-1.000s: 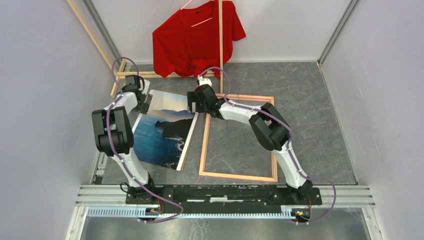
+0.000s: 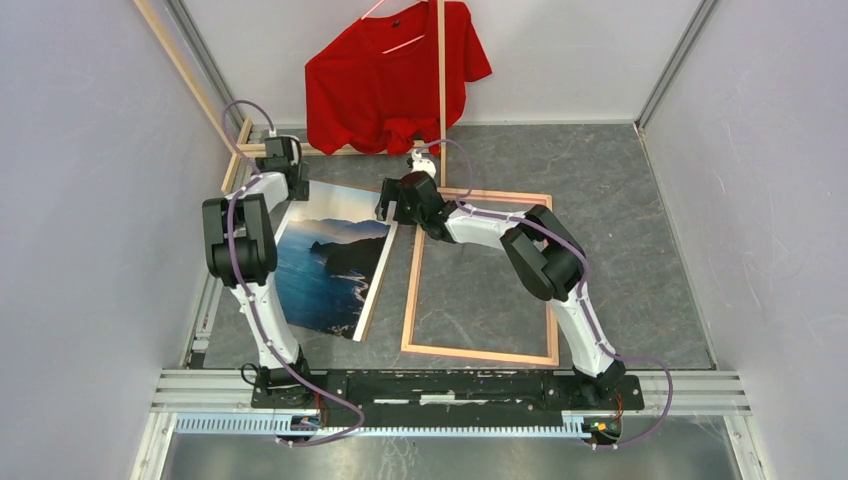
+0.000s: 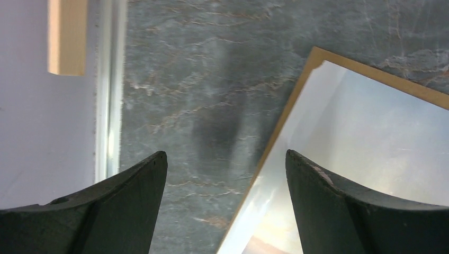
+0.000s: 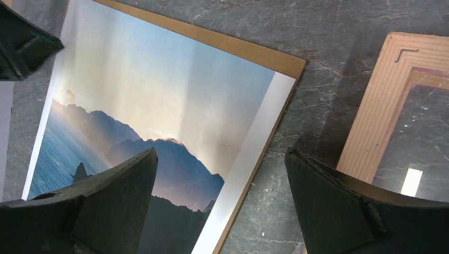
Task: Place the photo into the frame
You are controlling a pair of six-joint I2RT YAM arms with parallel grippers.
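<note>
The photo [image 2: 325, 265], a mountain-and-sea picture with white borders, lies on a brown backing board [image 4: 265, 57] at the left of the floor. To its right lies the empty wooden frame [image 2: 480, 354], its clear pane showing in the right wrist view. My left gripper is open above the photo's far left edge, one finger over the floor and the other over the white border. Open too, my right gripper hovers over the photo's right edge near its far corner, one finger above the picture and the other beside the wooden frame. Neither holds anything.
A red shirt [image 2: 390, 80] hangs on the back wall behind a wooden pole [image 2: 441, 90]. Wooden bars [image 2: 345, 151] stand along the back left. Bare floor [image 2: 630, 250] is free to the right of the frame.
The left arm has moved away from the front, toward the photo's far left corner. My right gripper has shifted slightly right, and the wooden frame has slid very slightly rightward.
</note>
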